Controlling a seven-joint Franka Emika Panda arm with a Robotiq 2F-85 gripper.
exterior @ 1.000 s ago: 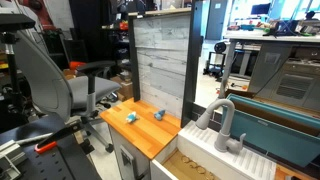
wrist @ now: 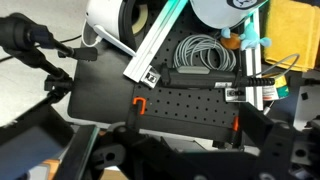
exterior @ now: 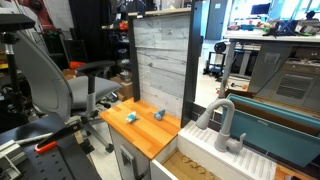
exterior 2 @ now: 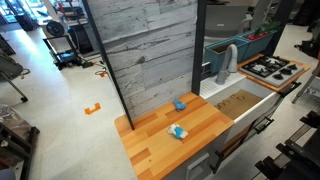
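Note:
Two small blue-and-white objects lie apart on the wooden countertop (exterior 2: 190,138): one blue item (exterior 2: 179,105) towards the wall panel and one blue-and-white item (exterior 2: 178,131) closer to the front. An open drawer (exterior: 190,168) shows a light brown inside. In the wrist view, my gripper has its dark fingers spread, with bare perforated black surface visible between them. Neither countertop object shows in that view. My gripper cannot be clearly made out in the exterior views.
A grey faucet (exterior: 228,124) rises beside the counter, near a teal bin (exterior: 270,132). The upright wall panel (exterior 2: 155,68) backs the wooden top. A stovetop (exterior 2: 272,68) lies at the far end. Coiled grey cable (wrist: 203,50) and tools lie beneath the wrist camera.

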